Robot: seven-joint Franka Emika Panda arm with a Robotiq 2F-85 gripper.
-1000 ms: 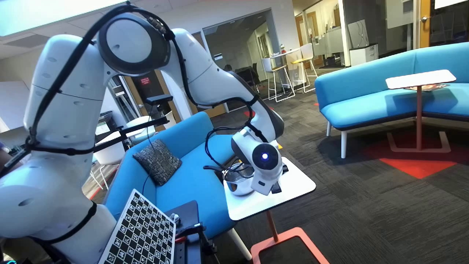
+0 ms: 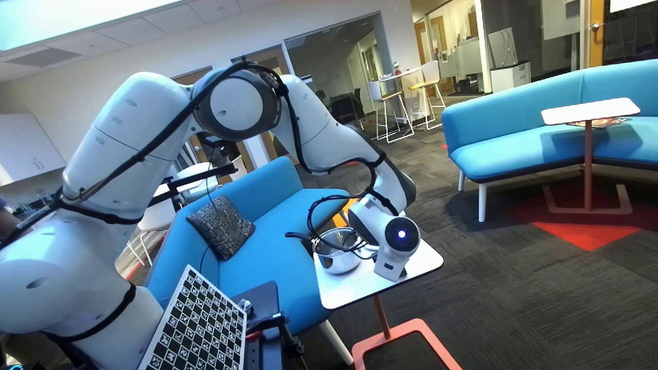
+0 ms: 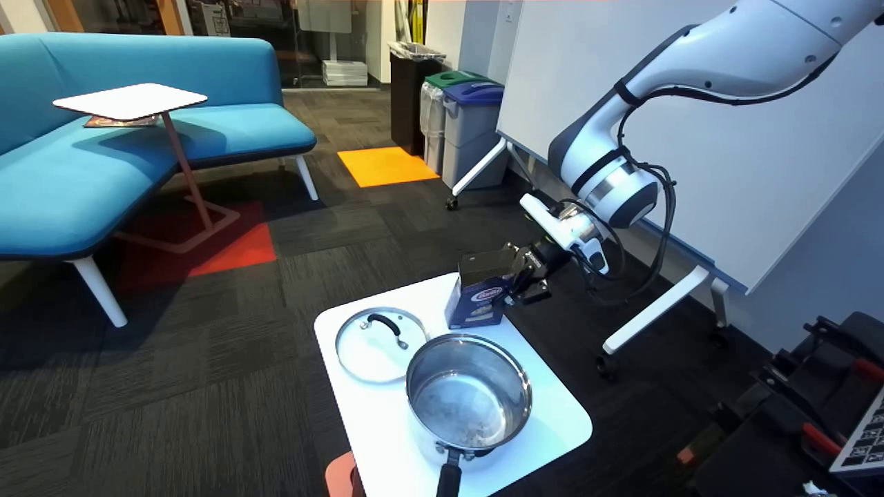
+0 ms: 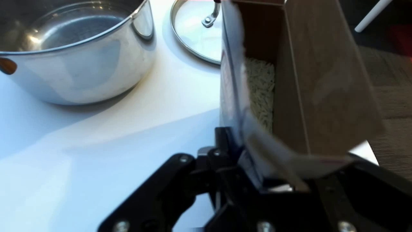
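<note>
A dark blue box [image 3: 476, 305] stands upright on the white table. In the wrist view, the open-topped carton [image 4: 328, 77] holds white rice [image 4: 260, 91], its flaps spread. My gripper [image 3: 515, 280] is at the box's side, fingers part open with the near end of the carton between them. One finger [image 4: 226, 145] lies close against the carton's left wall; the flap hides the other. Whether both touch cannot be told. A steel pot [image 3: 468, 397], empty inside, stands beside the box. Its glass lid [image 3: 364, 352] lies flat on the table.
The white table [image 3: 547, 422] is small, with bare surface right of the pot. The pot's black handle [image 3: 448, 479] reaches over the near edge. A blue sofa [image 2: 262, 256] adjoins the table; dark carpet lies around.
In exterior view 1, the arm has reached further right and the wrist has shifted right and slightly down over the table. More of the pot shows now. The pot has not moved.
</note>
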